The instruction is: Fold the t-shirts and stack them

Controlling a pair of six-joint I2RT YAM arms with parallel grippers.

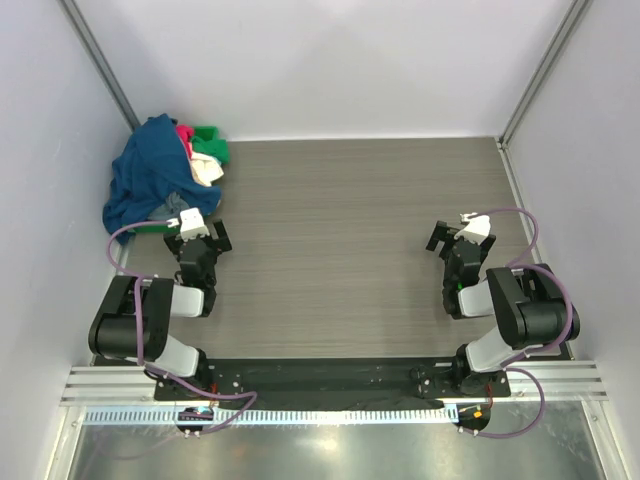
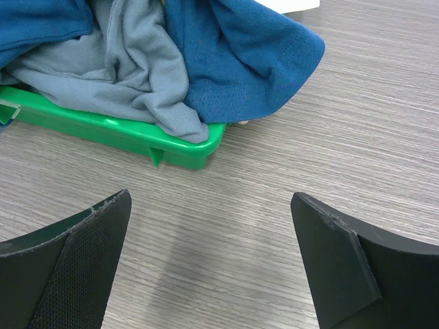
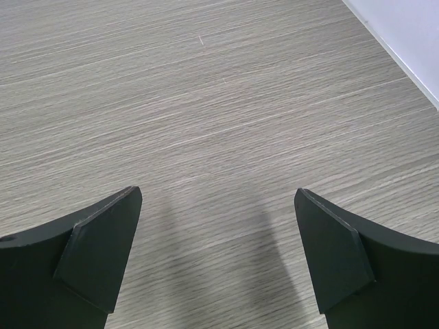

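Note:
A heap of cloth items fills a green bin [image 2: 177, 147] at the back left: a large blue cloth [image 1: 150, 170], a grey one [image 2: 137, 68], cream [image 1: 205, 168], red [image 1: 185, 134] and green [image 1: 211, 147] ones. Just in front of the bin, my left gripper [image 1: 197, 240] stands open and empty, its fingers apart over bare table in the left wrist view. My right gripper [image 1: 460, 240] is at the right side of the table, also open, with only bare surface between its fingers.
The middle of the table [image 1: 330, 250] is clear. White walls enclose it at the back and both sides; the right wall [image 3: 398, 34] edge shows in the right wrist view.

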